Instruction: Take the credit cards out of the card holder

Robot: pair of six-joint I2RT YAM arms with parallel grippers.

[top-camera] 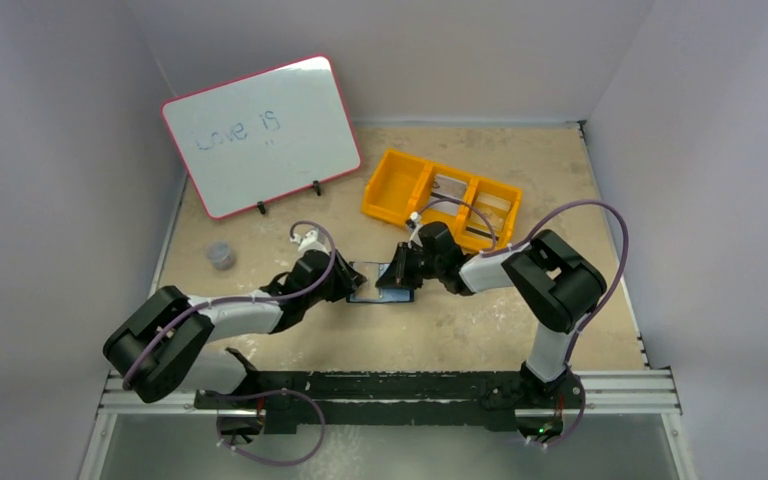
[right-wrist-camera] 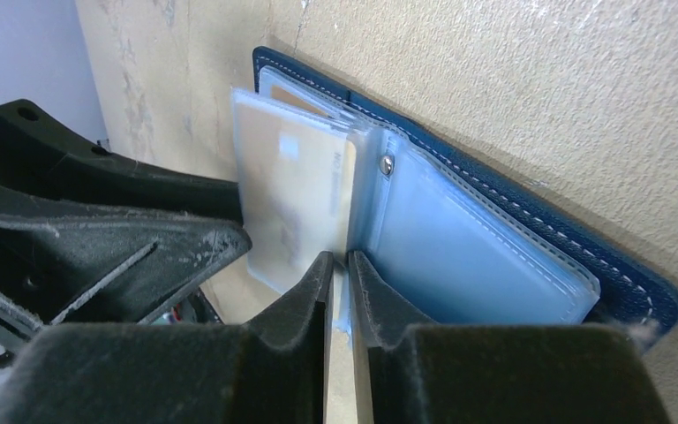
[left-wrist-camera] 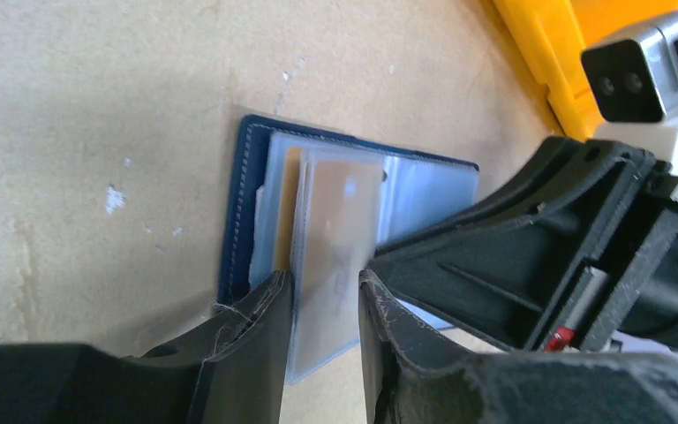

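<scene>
The blue card holder lies open on the table between my grippers, with a clear sleeve holding pale cards on its left half. My left gripper is part open, its fingertips at either side of the raised card sleeve; whether they grip it is unclear. My right gripper has its fingertips close together at the lower edge of the card stack beside the holder's middle; what is between them is hard to tell.
An orange tray with compartments and contents stands behind the right gripper. A whiteboard lies at the back left, and a small clear container sits at the left. The front of the table is clear.
</scene>
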